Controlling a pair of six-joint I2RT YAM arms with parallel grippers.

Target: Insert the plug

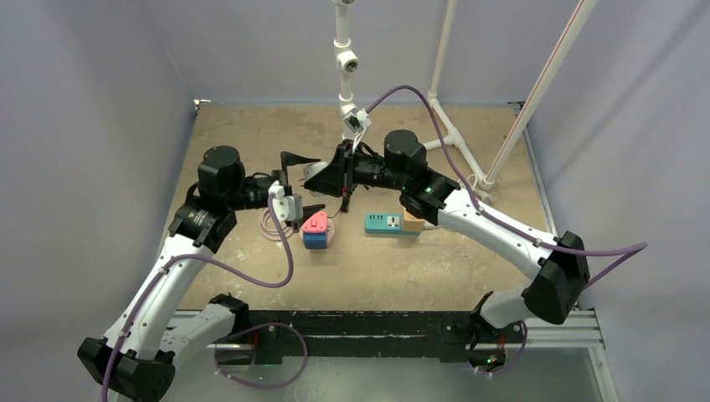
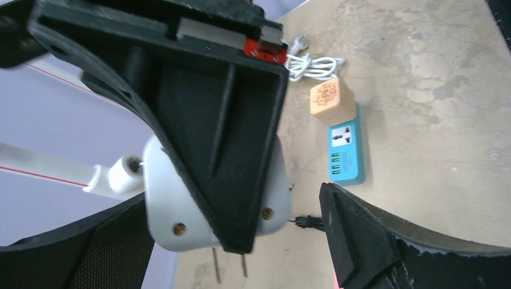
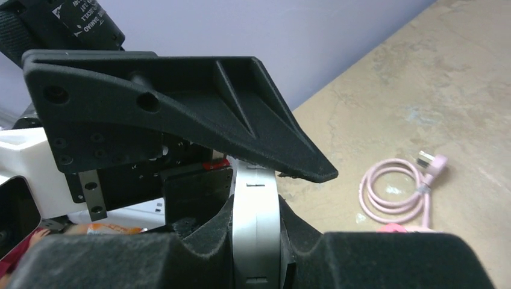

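Note:
A white plug with two metal pins hangs in the air, held between the fingers of my right gripper [image 1: 322, 176]; in the right wrist view its white side [image 3: 256, 223] fills the gap between them. My left gripper [image 1: 300, 186] is open around the same plug, one finger above and one below in the top view, facing my right gripper. Below them stands a pink-and-blue block [image 1: 315, 239]. A turquoise power strip [image 1: 383, 223] with a socket lies to the right.
An orange block [image 2: 331, 102] sits at the strip's end. A coiled pink cable [image 3: 388, 205] and a black cable [image 2: 307, 221] lie on the table. White pipes [image 1: 343, 67] rise at the back. The front of the table is clear.

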